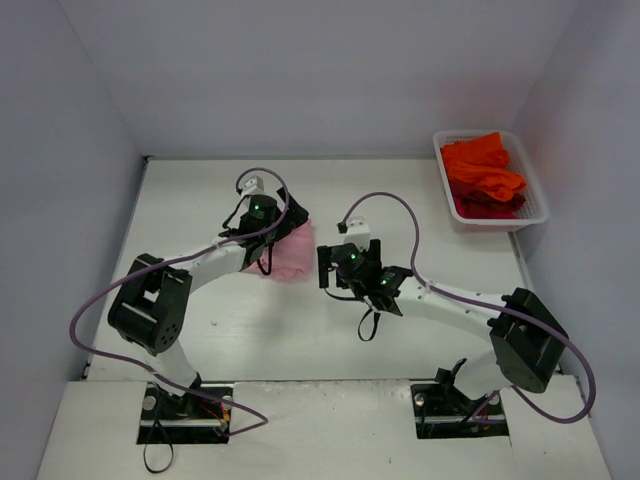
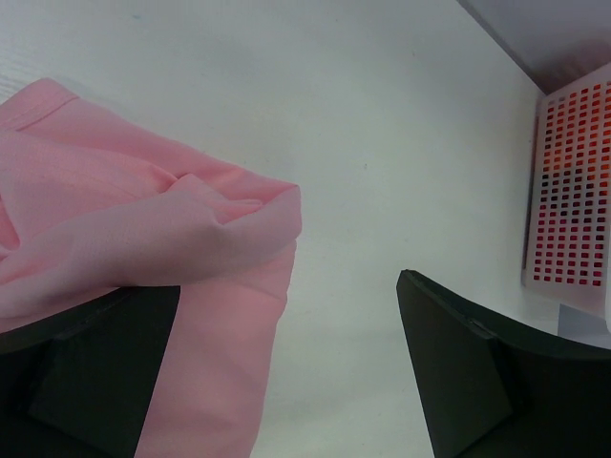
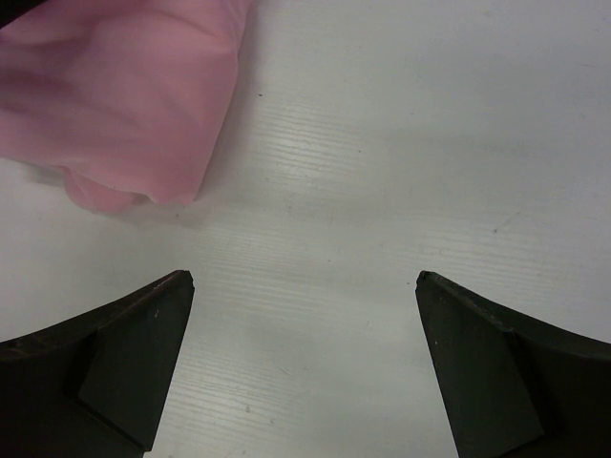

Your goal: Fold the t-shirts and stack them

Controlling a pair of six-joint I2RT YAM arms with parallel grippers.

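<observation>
A pink t-shirt [image 1: 295, 255] lies in a small bunched or folded shape left of the table's middle, partly hidden under the left arm. My left gripper [image 1: 282, 232] is over it, fingers open; in the left wrist view a raised pink fold [image 2: 191, 224] runs above the left finger [image 2: 105, 372], while bare table shows beside the other. My right gripper stands open to the right of the shirt, with only white table between its fingers. The shirt's near corner [image 3: 162, 143] appears at the upper left of the right wrist view.
A white basket [image 1: 532, 205] at the back right holds orange and red cloth [image 1: 485, 170]. Grey walls close off the back and sides. The table's front middle [image 1: 290, 340] and back middle are clear.
</observation>
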